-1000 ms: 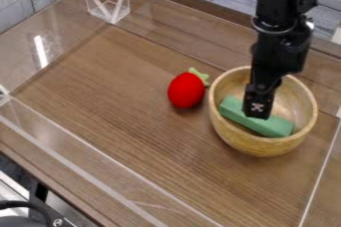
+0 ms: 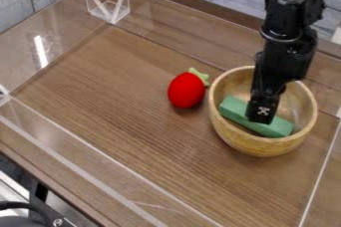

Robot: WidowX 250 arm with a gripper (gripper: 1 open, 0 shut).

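A wooden bowl sits at the right of the table, holding a green block. My black gripper reaches down into the bowl from above, open, its fingertips close over the green block; whether they touch it cannot be told. A red vegetable with a pale green stem lies just left of the bowl.
A clear plastic piece stands at the back left. The wooden table is clear across its left and front parts. A pale wall edge runs along the back right.
My gripper has shifted slightly within the area over the bowl. The bowl, block and red vegetable look unmoved.
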